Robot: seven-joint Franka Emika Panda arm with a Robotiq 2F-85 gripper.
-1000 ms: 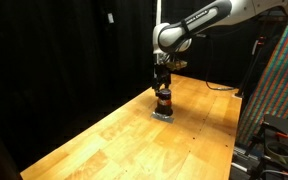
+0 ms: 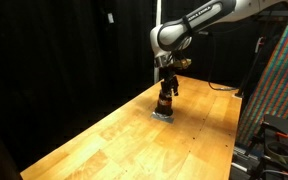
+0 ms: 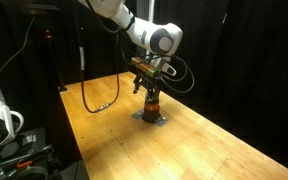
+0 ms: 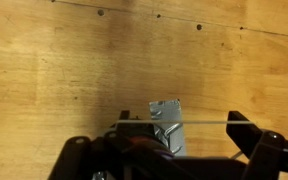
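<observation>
A dark cylinder-like object [image 3: 151, 106] with an orange band stands upright on the wooden table, on a small silvery sheet [image 3: 162, 121]. In exterior view 1 the same dark object [image 2: 164, 104] is directly below my gripper [image 2: 170, 87]. The wrist view shows my gripper open, its black fingertips well apart. A thin pale line [image 4: 199, 123] runs across between them; what it is, I cannot tell. The silvery sheet [image 4: 166, 111] shows beyond this line, while the fingers and gripper body largely cover the object. Whether the fingers touch it is unclear.
The wooden table [image 2: 94, 150] is clear in front and to the left. A dark curtain [image 2: 54, 60] hangs behind it. A loose cable [image 3: 87, 75] hangs beside the arm. A dark stand [image 2: 280, 145] is past the table's right edge.
My gripper has shifted slightly to the right in exterior view 1 and its hand looks turned a little. The object and silvery sheet have stayed in place.
</observation>
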